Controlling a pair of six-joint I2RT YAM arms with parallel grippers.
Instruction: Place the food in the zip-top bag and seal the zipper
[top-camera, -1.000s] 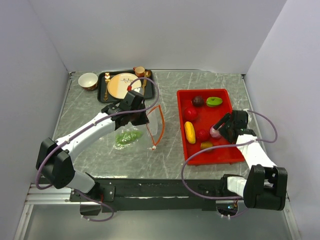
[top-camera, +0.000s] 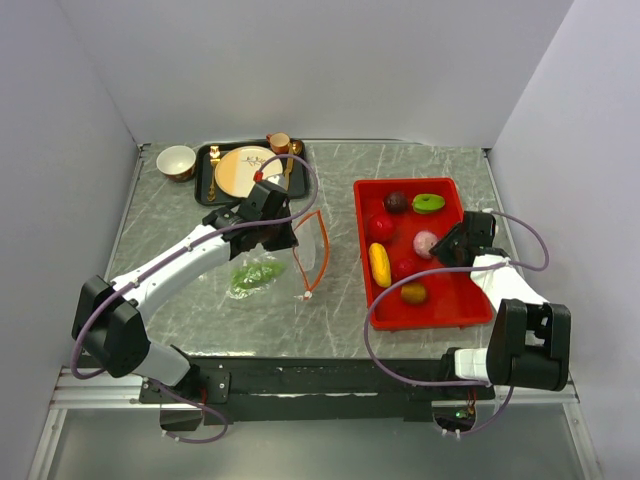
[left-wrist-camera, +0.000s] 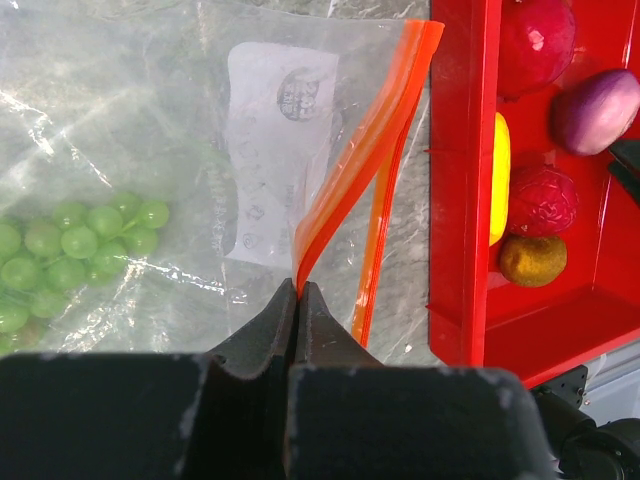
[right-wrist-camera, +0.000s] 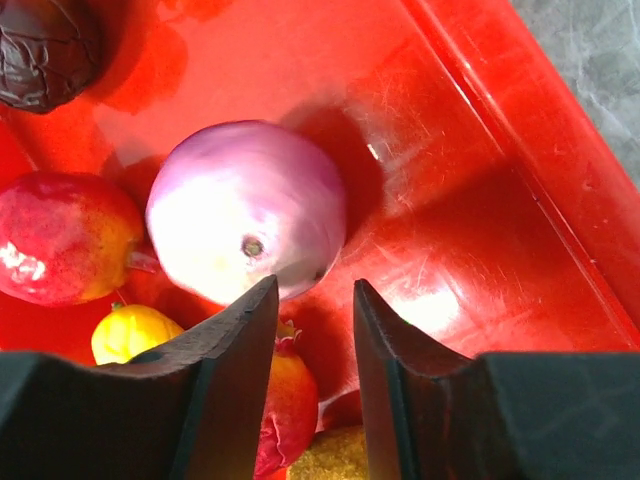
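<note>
The zip top bag (left-wrist-camera: 130, 120) lies open with green grapes (left-wrist-camera: 80, 245) inside. My left gripper is shut at the orange zipper (left-wrist-camera: 405, 80); only the bag's edge shows at its tips. My right gripper is in the red bin beside a purple onion (right-wrist-camera: 245, 200), its fingertips narrowly apart with nothing visible between them. The bin also holds red fruits (right-wrist-camera: 60, 235), a yellow banana (top-camera: 379, 264), a green pepper (top-camera: 428, 203), a dark avocado (top-camera: 396, 202) and a brown kiwi (left-wrist-camera: 533, 258).
The red bin's rim (top-camera: 405, 325) borders free table on the left. A black tray with plate (top-camera: 245, 170) and cup stands at the back, a white bowl (top-camera: 176, 160) beside it. Purple cables loop over both arms.
The right arm has shifted a little, and more of the onion shows from above, slightly left of where it was a second ago. The left arm is unchanged.
</note>
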